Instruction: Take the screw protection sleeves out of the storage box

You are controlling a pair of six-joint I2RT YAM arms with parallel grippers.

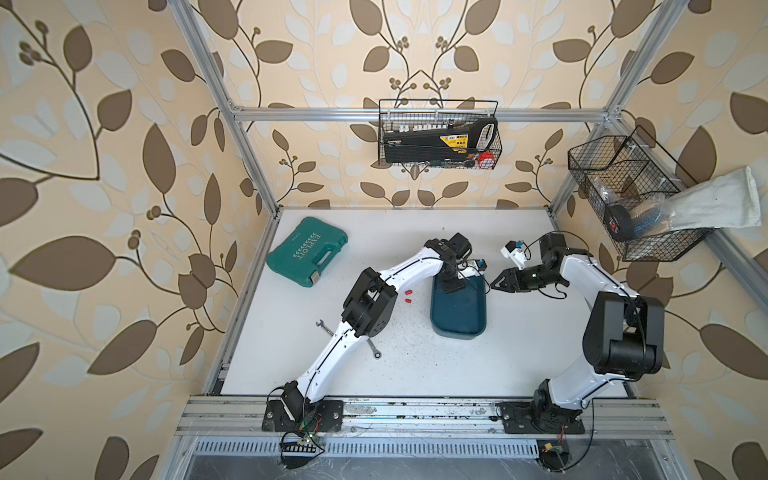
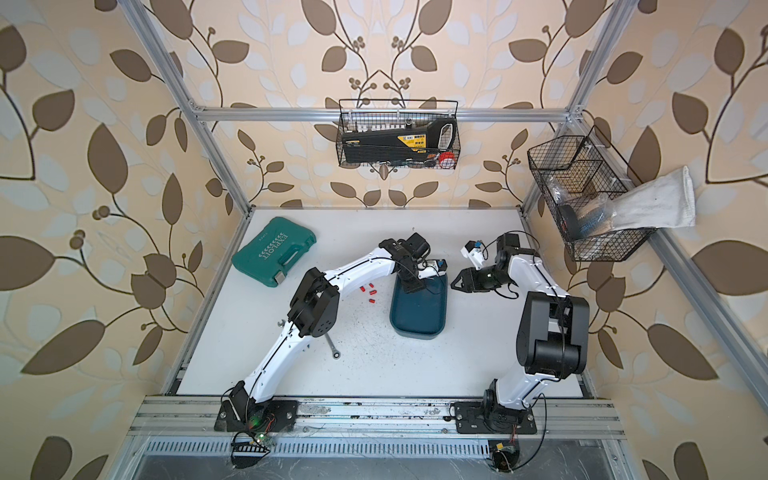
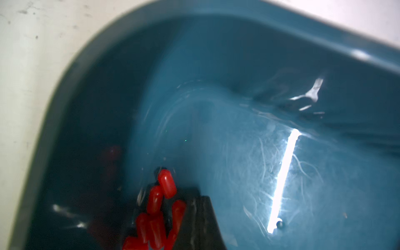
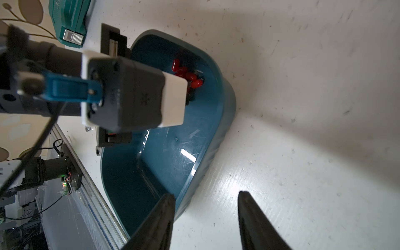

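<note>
Several red sleeves (image 3: pixel 157 230) lie clustered in one end of the blue storage box (image 4: pixel 227 100). In the left wrist view my left gripper is down in the box, its fingers pressed together with no sleeve between them. The pile sits right beside those fingers, outside them; part of it is covered by them. A few more red sleeves (image 2: pixel 362 289) rest on the table left of the box. To the right of the box, my right gripper hangs with its fingers well apart and nothing between them.
A green tool case (image 1: pixel 307 249) lies at the back left. A wrench (image 1: pixel 374 349) is partly hidden under the left arm. Bare table surrounds the box on its front and right sides. Wire baskets (image 1: pixel 438 148) hang above the back edge.
</note>
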